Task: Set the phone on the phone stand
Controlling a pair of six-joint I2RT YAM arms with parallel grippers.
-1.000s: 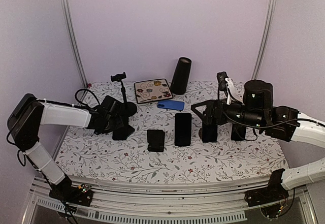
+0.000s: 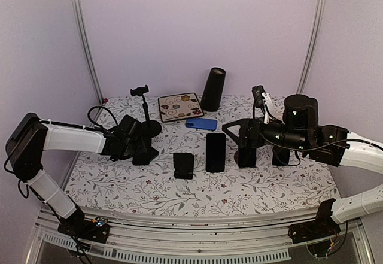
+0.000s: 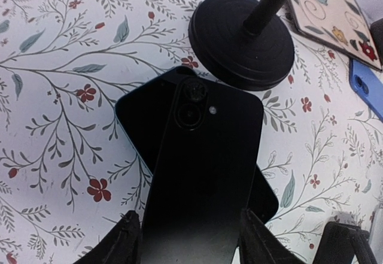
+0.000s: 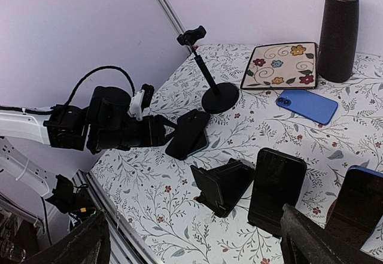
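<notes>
A black phone (image 3: 197, 174) lies on top of a second dark phone (image 3: 143, 108) at the table's left. My left gripper is just over the top phone's lower part, its fingers either side, part open; whether they touch it cannot be told. A black stand on a round base (image 3: 239, 54) rises behind the phones. Small black stands (image 4: 218, 186) stand in the middle front, with upright black phone-like slabs (image 4: 278, 189) to their right. My right gripper hangs open over the right side, nothing visible between its fingers.
A blue phone (image 4: 306, 105) lies at the centre back, near a floral square board (image 4: 279, 66). A tall black cylinder (image 4: 337, 36) stands at the back. The table's front strip is fairly clear.
Over the last second my left arm has shifted slightly toward the front near the phones, and the right arm slightly to the left. The objects on the table have not visibly moved.
</notes>
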